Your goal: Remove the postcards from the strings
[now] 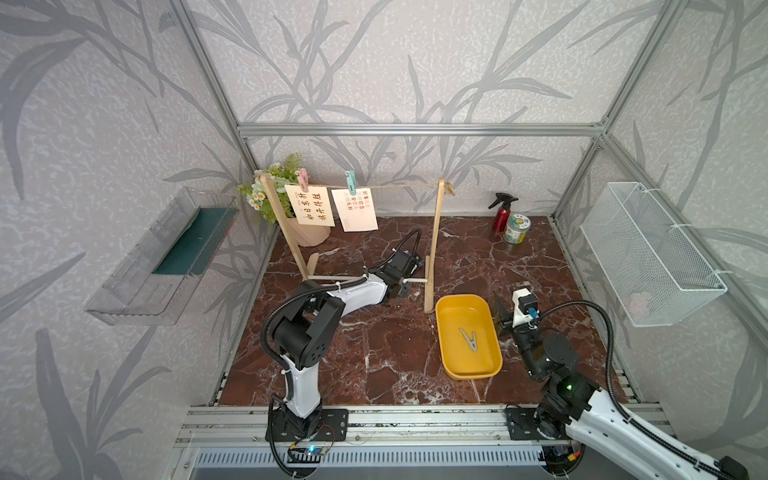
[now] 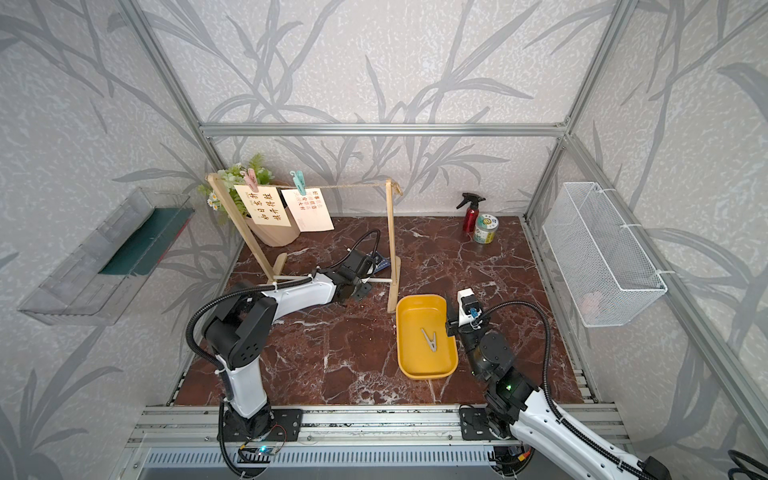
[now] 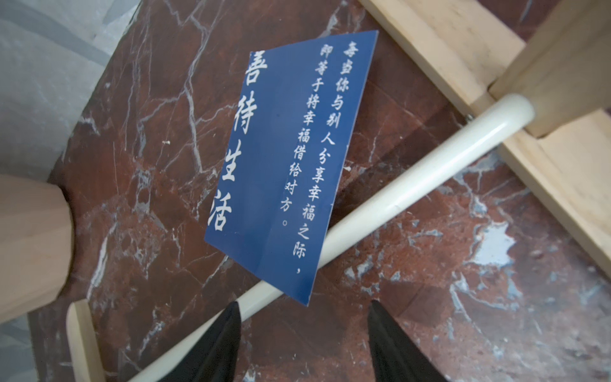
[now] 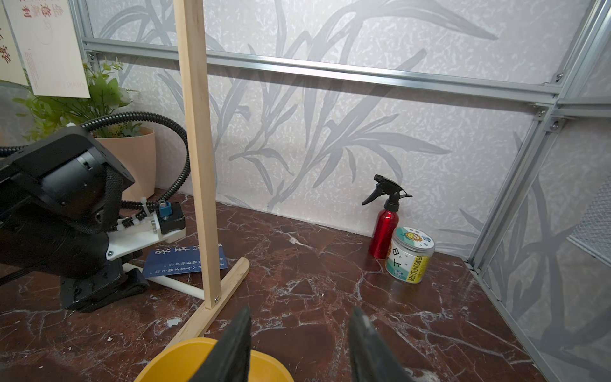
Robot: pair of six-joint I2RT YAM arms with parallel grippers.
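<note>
Two pale postcards, the left one (image 1: 309, 206) and the right one (image 1: 355, 209), hang from the string by a pink clip (image 1: 302, 177) and a teal clip (image 1: 350, 181). A blue postcard (image 3: 286, 159) lies on the floor of the rack over its white bar (image 3: 420, 178). My left gripper is open above the table just before this card, nothing between its fingers. My right gripper stands open over the right side of the yellow tray (image 1: 442, 336), empty; a grey clothespin (image 1: 469, 340) lies in the tray.
A potted plant (image 4: 127, 159) stands behind the rack's left side. A red spray bottle (image 4: 384, 229) and a tin (image 4: 410, 258) stand at the back right. A clear plastic bin hangs on the left side wall, a wire basket on the right one. The marble top between rack and bottle is clear.
</note>
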